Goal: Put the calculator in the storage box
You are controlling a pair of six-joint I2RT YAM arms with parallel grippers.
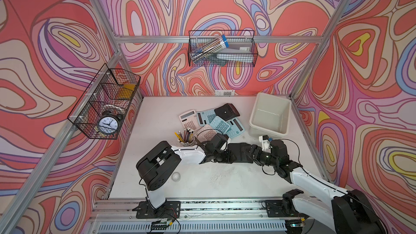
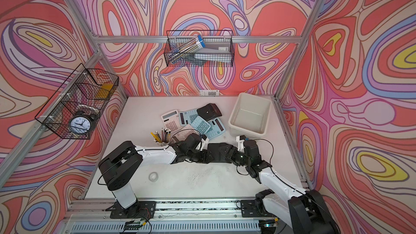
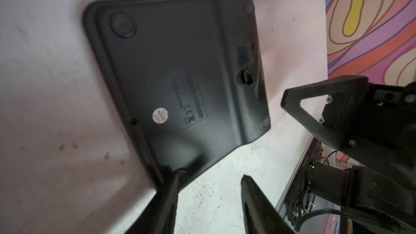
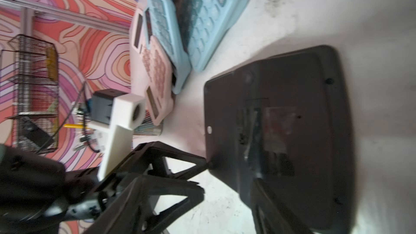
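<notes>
A black calculator (image 1: 239,152) lies face down in front of a pile of light blue, pink and black calculators (image 1: 218,121). My left gripper is at its near corner; the left wrist view shows a gap between its fingers, with the left finger at the corner, and whether it grips is unclear. My right gripper (image 1: 255,153) is at the calculator's right side, fingers apart, part open. The white storage box (image 1: 268,127) stands behind it at the back right, looking empty.
A pencil cup (image 1: 185,143) stands left of the pile and a clear round object (image 1: 175,176) lies front left. The front of the table is mostly clear. Wire baskets (image 1: 223,62) hang on the frame.
</notes>
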